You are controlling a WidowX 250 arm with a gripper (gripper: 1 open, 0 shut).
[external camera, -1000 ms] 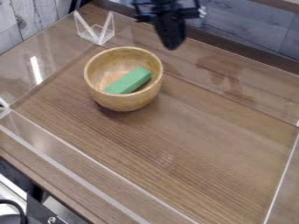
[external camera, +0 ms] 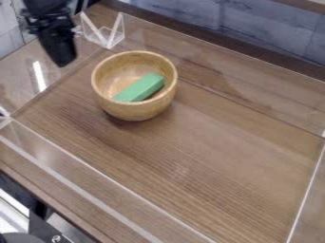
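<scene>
A round wooden bowl sits on the wooden table in the upper middle, holding a green block. My gripper is at the upper left, dark and blurred, above the table to the left of the bowl and apart from it. It is shut, and nothing shows held in it.
A small white wire-like object stands at the back, behind the bowl. A blue-grey wall runs along the back right. The right and front of the table are clear.
My gripper has swept from the back right, across behind the bowl, to the upper left. The bowl and green block stay where they were.
</scene>
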